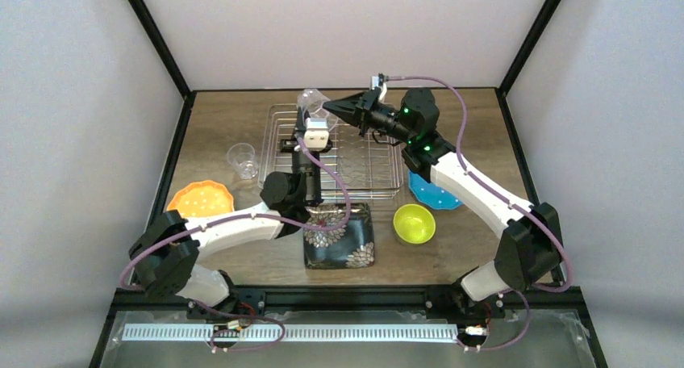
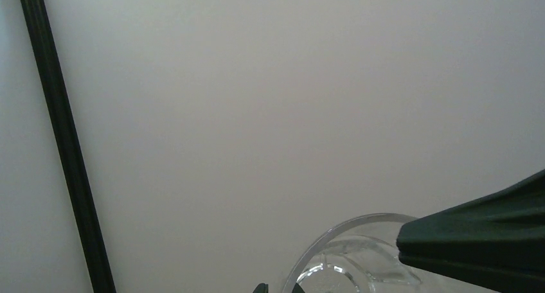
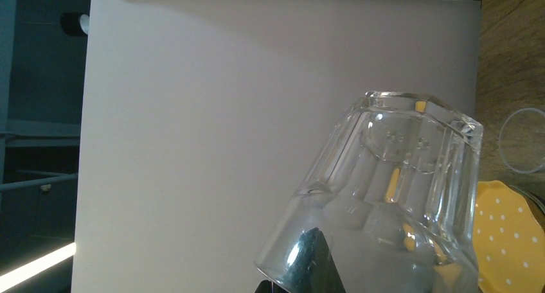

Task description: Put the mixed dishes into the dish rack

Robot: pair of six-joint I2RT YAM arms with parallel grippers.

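A clear faceted glass (image 1: 314,102) (image 3: 385,171) is held on its side, mouth to the front, above the back of the wire dish rack (image 1: 355,166), with my left gripper (image 1: 302,114) shut on it from the front. My right gripper (image 1: 331,106) is shut and reaches in from the right, its tip beside or against the glass. Another clear glass (image 1: 243,160) stands left of the rack. An orange dotted plate (image 1: 202,198), a blue plate (image 1: 434,195), a green bowl (image 1: 413,224) and a dark patterned dish (image 1: 339,251) lie around the rack.
A back wall (image 1: 347,29) rises close behind both grippers, with side walls left and right. Bare table shows at the back left and the front right.
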